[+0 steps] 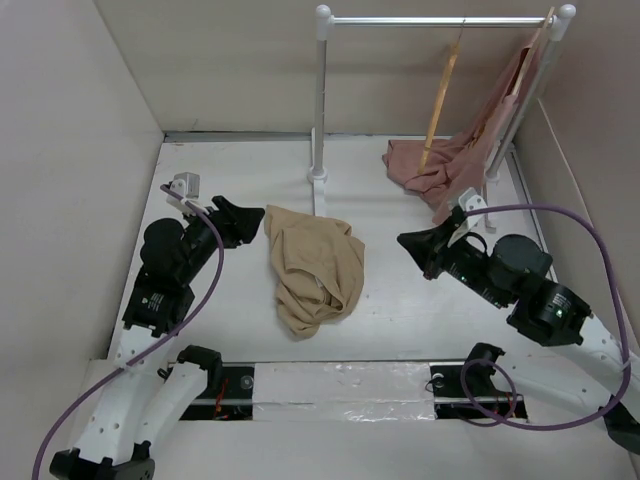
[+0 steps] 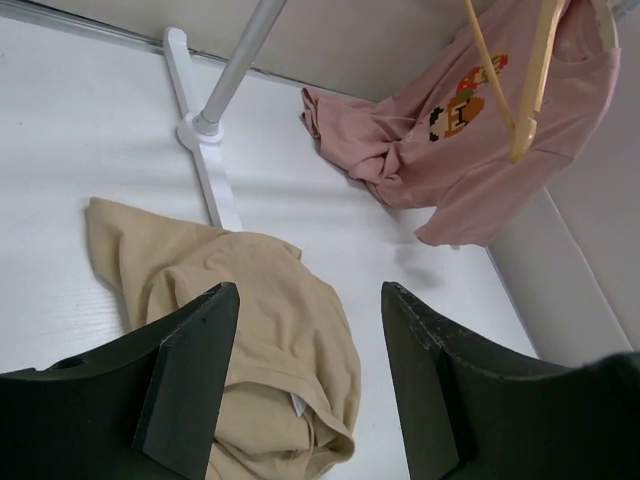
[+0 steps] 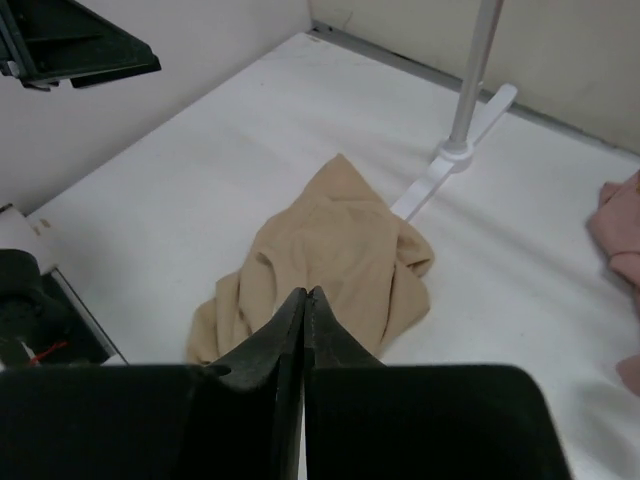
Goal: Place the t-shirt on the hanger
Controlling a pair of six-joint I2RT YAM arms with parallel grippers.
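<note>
A tan T-shirt lies crumpled on the white floor board, between the two arms. My left gripper is raised to its left; in the left wrist view its fingers are wide apart with nothing between them. My right gripper hangs right of the shirt, its fingertips together and empty in the right wrist view. A wooden hanger hangs from the rail at the right. A pink garment with a printed picture hangs by another hanger and drapes toward the board.
The rack's left post and its white foot stand just behind the tan shirt. Walls close in at back and sides. The board is bare at left and front right.
</note>
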